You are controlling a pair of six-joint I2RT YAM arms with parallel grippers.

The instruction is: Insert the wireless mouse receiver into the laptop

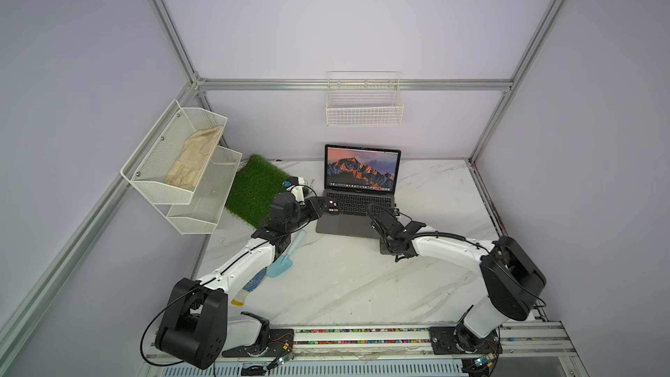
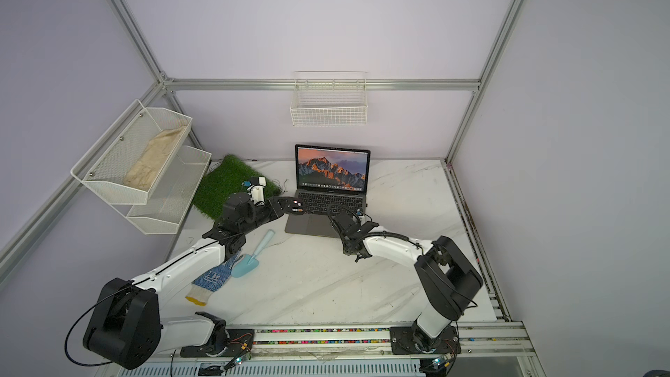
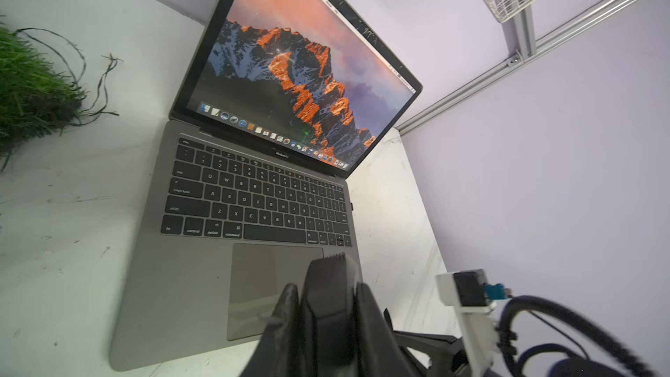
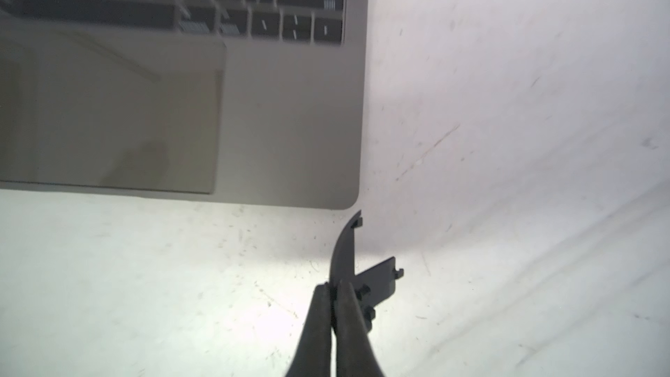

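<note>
The laptop (image 3: 188,272) stands open with its screen lit; a small dark nub (image 3: 351,206), perhaps the receiver, sits at its right edge. Above the trackpad my left gripper is shut on the black mouse (image 3: 329,272), whose underside with small labels shows in the top left view. My right gripper is shut on a thin curved black cover (image 4: 377,281) just off the laptop's front right corner. The cover is tilted, its arm with a small tab pointing up and right.
A green grass mat (image 1: 254,188) lies left of the laptop. A light blue trowel (image 2: 245,265) and a blue glove (image 2: 216,275) rest by the left arm. White mesh baskets (image 1: 183,199) hang on the left wall. Table right of the laptop is clear.
</note>
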